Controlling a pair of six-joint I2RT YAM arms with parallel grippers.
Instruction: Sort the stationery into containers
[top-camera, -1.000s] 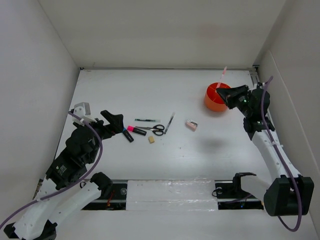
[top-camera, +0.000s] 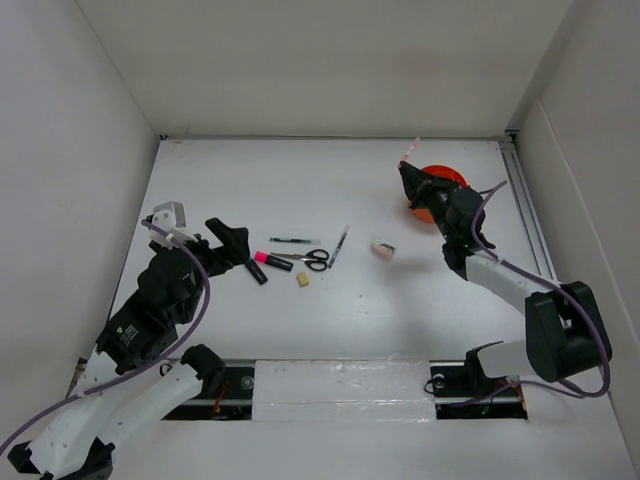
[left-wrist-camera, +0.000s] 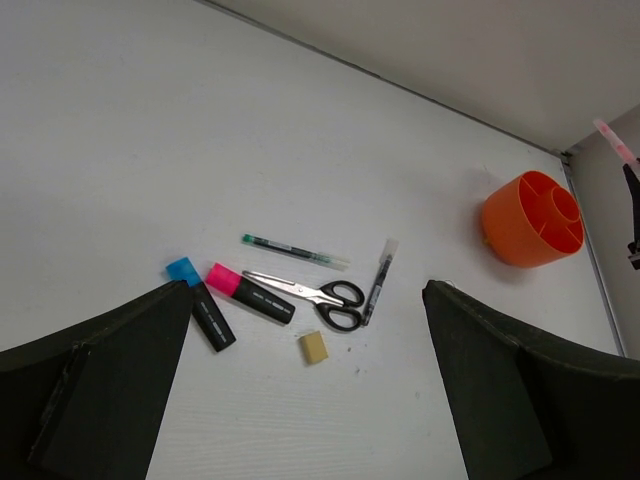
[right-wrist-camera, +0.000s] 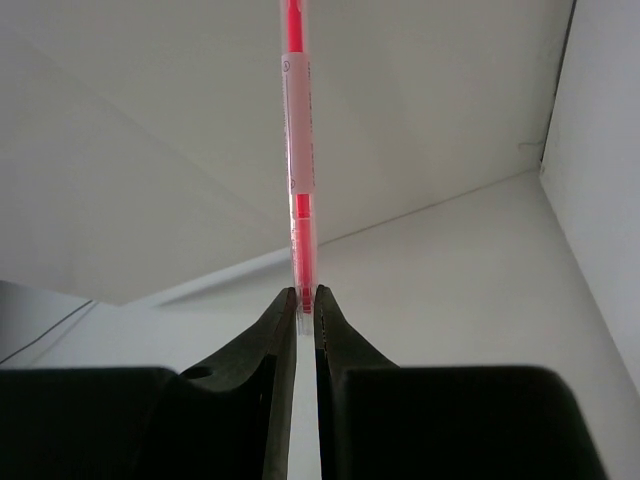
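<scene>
In the right wrist view a pink pen (right-wrist-camera: 299, 130) stands up from my right gripper, which is shut on its lower end. From the top, that gripper (top-camera: 405, 167) is beside and partly over the orange container (top-camera: 449, 173); the left wrist view shows the container (left-wrist-camera: 505, 220) with inner compartments, none visibly filled. My left gripper stands open and empty. Below it on the table lie a blue-capped marker (left-wrist-camera: 205, 305), a pink-capped marker (left-wrist-camera: 250, 293), scissors (left-wrist-camera: 310, 293), a green-tipped pen (left-wrist-camera: 295, 250), a dark pen (left-wrist-camera: 378, 283) and a yellow eraser (left-wrist-camera: 313, 347).
A small pinkish-white block (top-camera: 383, 249) lies right of the dark pen. White walls close off the back and sides. The table's back left and its front middle are bare.
My right gripper has moved left with the pink pen, from the container's right side across to its left edge. My left arm has barely shifted; the table items are unmoved.
</scene>
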